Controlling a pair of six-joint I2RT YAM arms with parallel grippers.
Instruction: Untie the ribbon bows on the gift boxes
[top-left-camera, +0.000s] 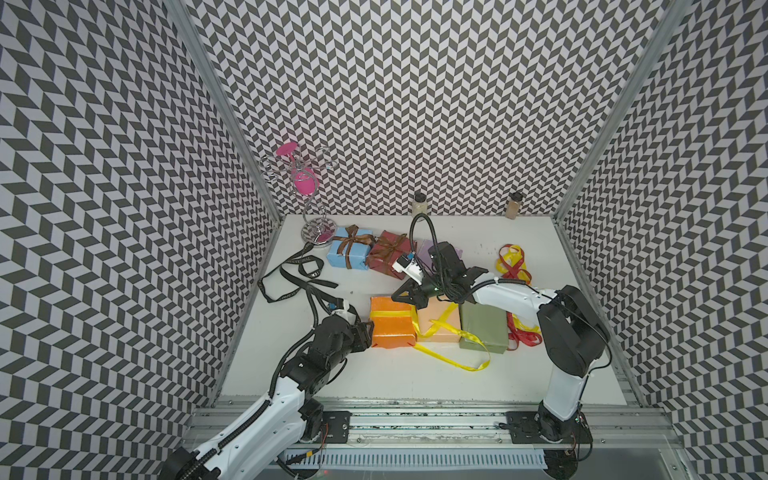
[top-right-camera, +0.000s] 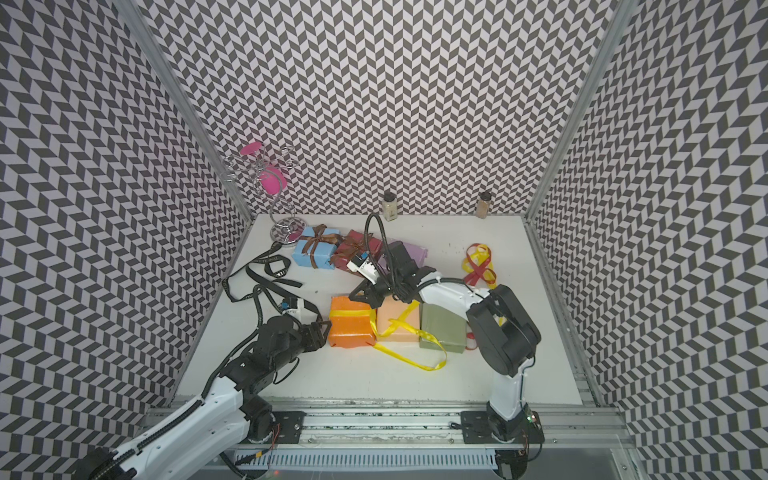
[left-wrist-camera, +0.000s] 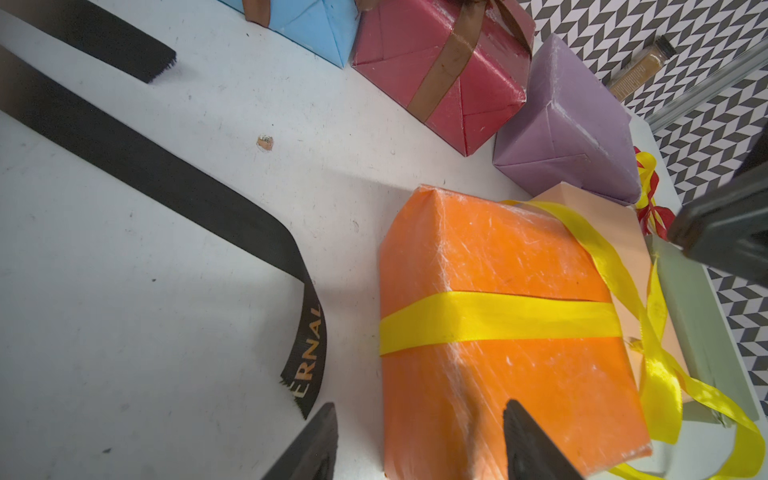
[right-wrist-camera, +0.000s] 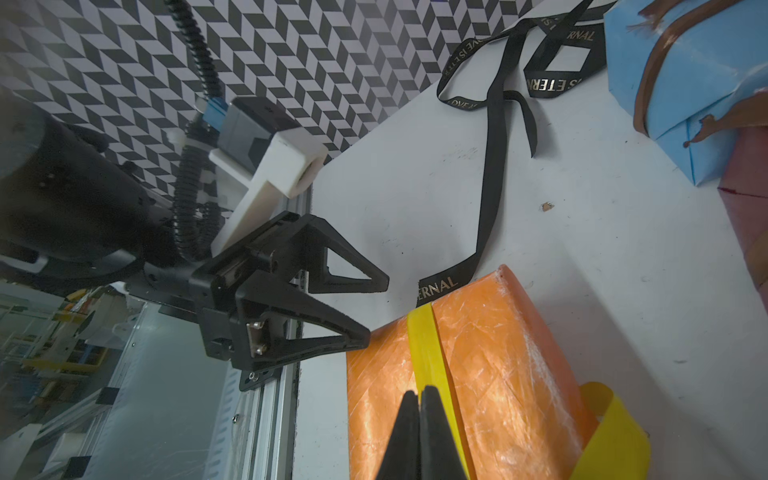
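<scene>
The orange box (top-left-camera: 392, 328) carries a flat yellow band (left-wrist-camera: 520, 317), and loose yellow ribbon (top-left-camera: 472, 360) trails over it and the peach box (top-right-camera: 396, 312). Just left of the orange box, my left gripper is open, its fingertips at the box's left end. Above the orange box, my right gripper is shut, with nothing seen between its fingers. Behind, the blue box (top-left-camera: 344, 252) and red box (top-left-camera: 384, 244) have brown ribbon bows; the lilac box (left-wrist-camera: 560, 136) shows no ribbon.
A sage box (top-left-camera: 484, 328) lies right of the peach one. Red and yellow ribbons (top-left-camera: 512, 260) are heaped at the right. Black ribbons (top-left-camera: 280, 292) lie at the left, near a wire stand (top-left-camera: 318, 232). Two small jars (top-left-camera: 513, 208) stand at the back.
</scene>
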